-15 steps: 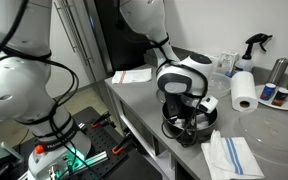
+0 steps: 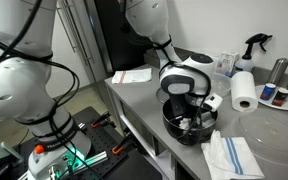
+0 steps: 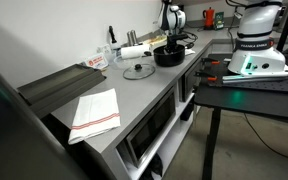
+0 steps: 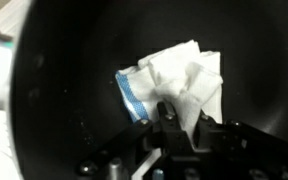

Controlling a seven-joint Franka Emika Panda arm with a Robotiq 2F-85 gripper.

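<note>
Inside the black pot (image 2: 190, 134) on the counter, my gripper reaches down from above. A crumpled white cloth with a blue stripe (image 4: 162, 72) lies against the dark inner bottom, and the fingers are shut on a raised fold of it. The rest of the cloth spreads beyond the fingers. From the far side view, the pot (image 3: 169, 57) stands near the end of the counter with the arm over it, and the fingertips are hidden behind its wall.
A white towel with blue stripes (image 2: 233, 157) lies right of the pot, close to a clear round lid (image 2: 274, 135). Behind stand a paper towel roll (image 2: 243, 92) and a spray bottle (image 2: 252, 50). Another folded cloth (image 3: 95, 114) rests on the open left counter.
Over the last second the arm's wrist has shifted slightly over the pot. Between about a second ago and now hardly any motion shows.
</note>
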